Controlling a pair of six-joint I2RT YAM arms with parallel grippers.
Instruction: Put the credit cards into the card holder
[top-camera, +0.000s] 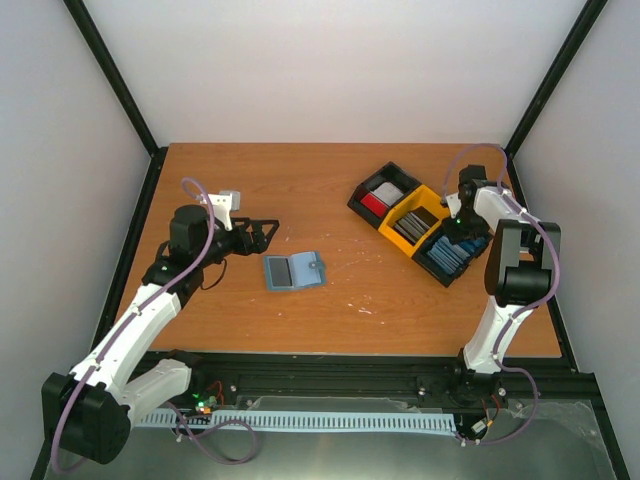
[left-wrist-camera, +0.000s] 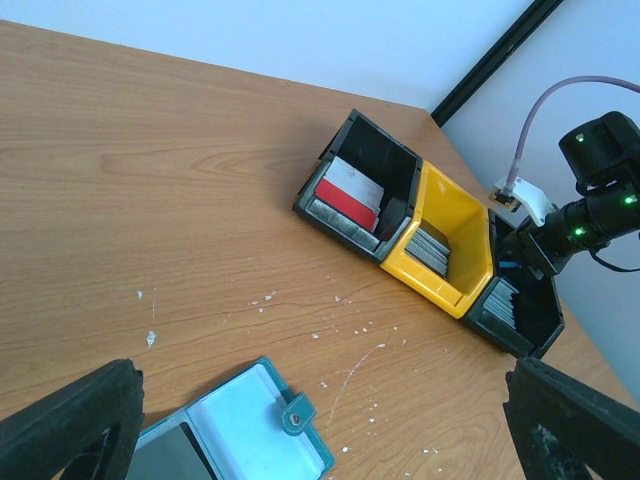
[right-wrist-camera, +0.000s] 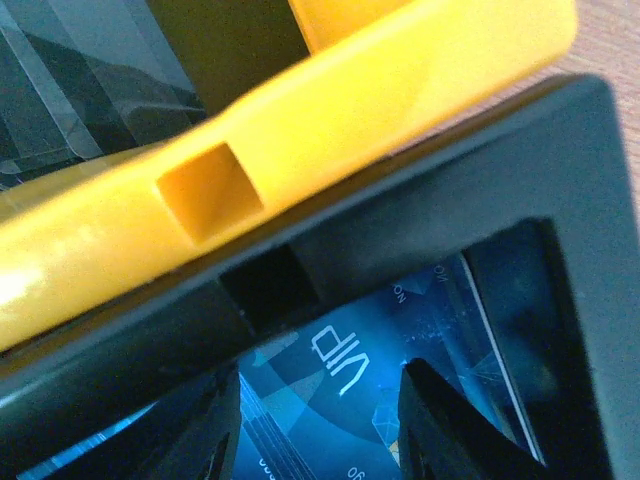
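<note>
My right gripper is down in the rightmost black bin among blue credit cards, its fingertips apart around card faces; whether it grips one is unclear. My left gripper hangs open over the left half of the table, nothing between its fingers. The light-blue card holder lies open and flat near the middle of the table, with a grey panel on its left half; it also shows at the bottom of the left wrist view.
A yellow bin with dark cards sits between that bin and another black bin holding red and white cards. The table is otherwise clear apart from small white scraps and marks near its middle.
</note>
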